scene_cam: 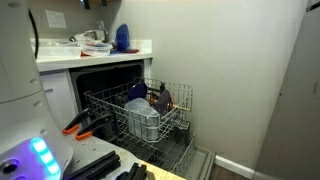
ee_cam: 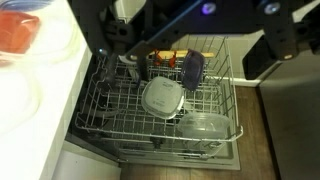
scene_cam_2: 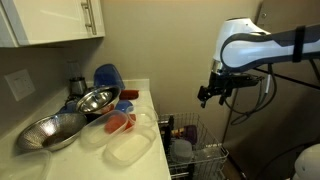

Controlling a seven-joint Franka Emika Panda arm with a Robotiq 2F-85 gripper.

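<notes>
My gripper (scene_cam_2: 216,102) hangs in the air above the pulled-out dishwasher rack (scene_cam: 172,88), pointing down. In the wrist view its dark fingers (ee_cam: 122,38) stand wide apart, and nothing is held between them. Below, the rack holds a whitish translucent container (ee_cam: 163,97), a dark item (ee_cam: 192,69) beside it, and a clear container (ee_cam: 203,126) near the rack's edge. A blue item (scene_cam: 137,91) shows toward the back of the rack.
The counter (scene_cam_2: 150,166) left of the rack carries clear plastic containers (scene_cam_2: 132,147), metal colanders (scene_cam_2: 52,132) and a blue item (scene_cam_2: 108,76). A plain wall (scene_cam: 230,70) stands behind the rack. Wooden floor (scene_cam: 228,174) shows at the right.
</notes>
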